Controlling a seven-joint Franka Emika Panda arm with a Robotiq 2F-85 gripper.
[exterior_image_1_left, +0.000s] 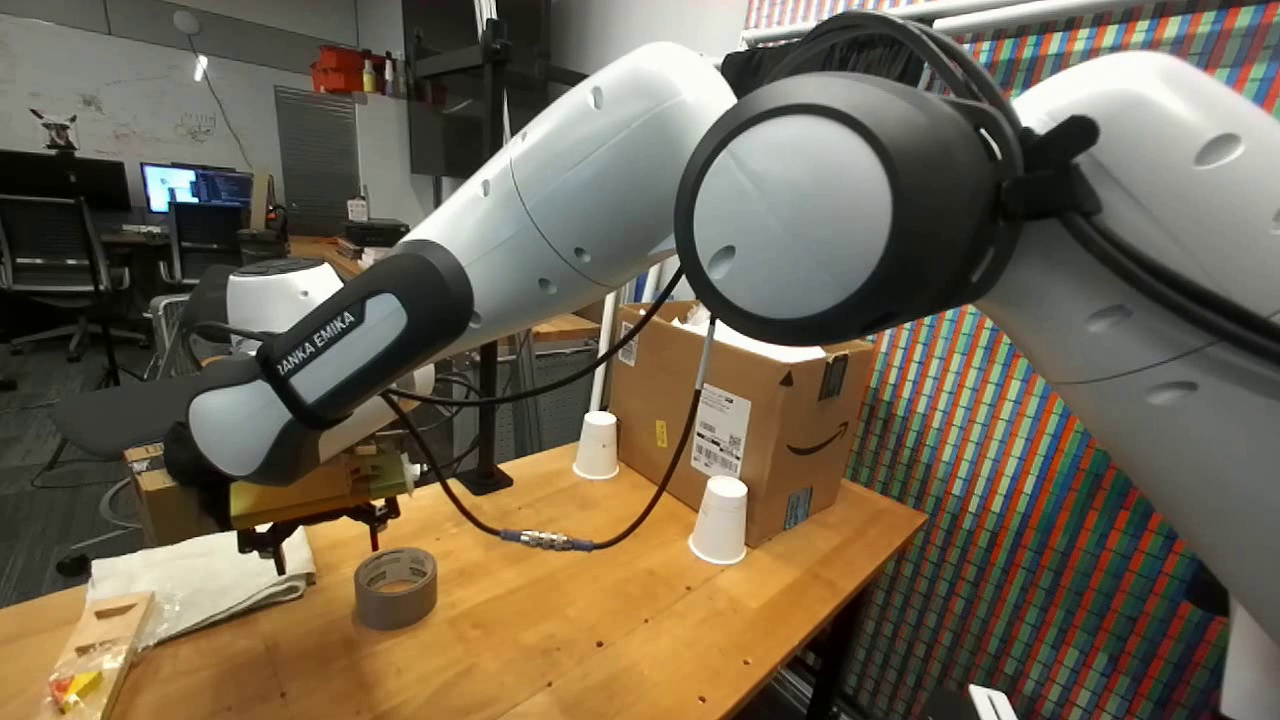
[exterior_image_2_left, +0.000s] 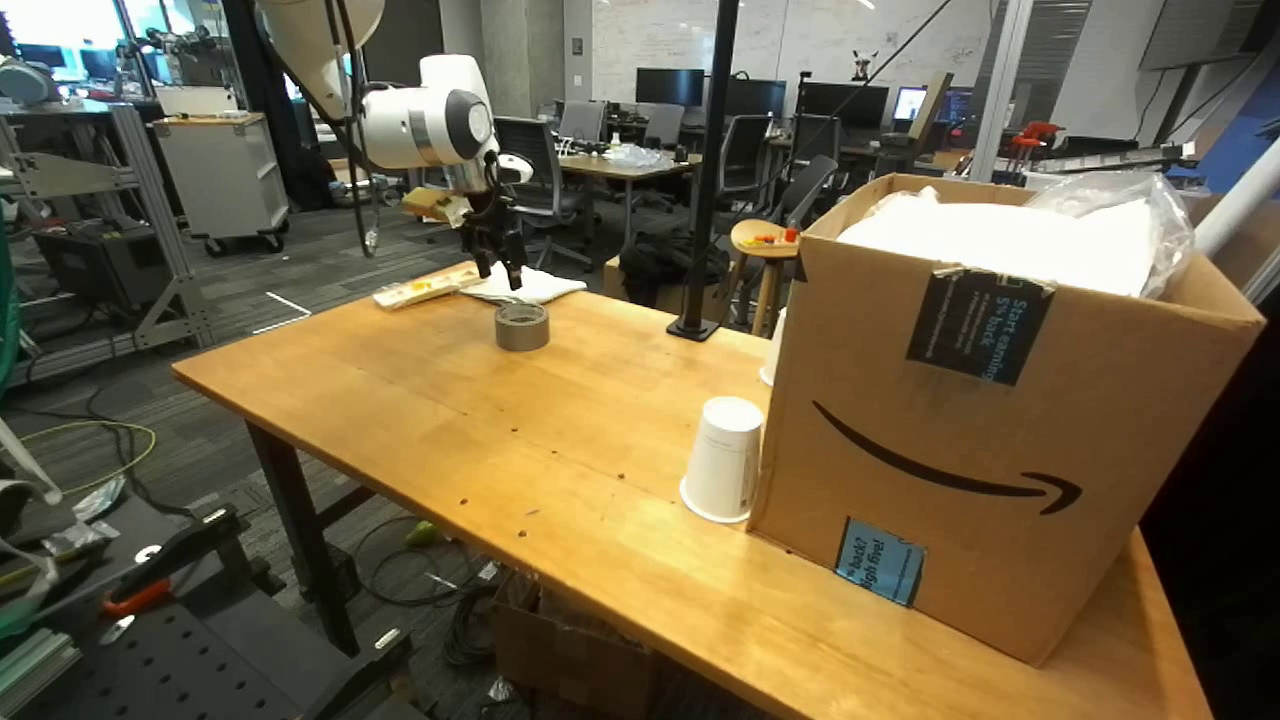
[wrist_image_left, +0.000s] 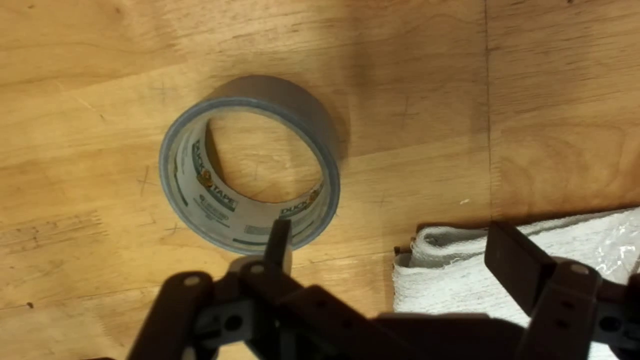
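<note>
My gripper stands open above the table, its fingers wide apart with nothing between them. A grey roll of duct tape (wrist_image_left: 249, 219) lies flat on the wood, its printed cardboard core visible. In the wrist view the left finger (wrist_image_left: 279, 243) overlaps the roll's near rim, while the right finger (wrist_image_left: 517, 264) shows over a folded white cloth (wrist_image_left: 450, 288). Exterior view 1 has the gripper (exterior_image_1_left: 327, 552) above and to the left of the tape roll (exterior_image_1_left: 396, 606). From exterior view 2, the fingers hang just behind the roll (exterior_image_2_left: 523, 334), clear of the tabletop.
A wooden piece in clear plastic (exterior_image_1_left: 102, 654) lies beside the cloth. Two upside-down white cups (exterior_image_1_left: 720, 520) stand near a large open cardboard box (exterior_image_1_left: 768, 420) at the other end. A black post (exterior_image_2_left: 708, 180) rises from the table edge. Mid-table is clear.
</note>
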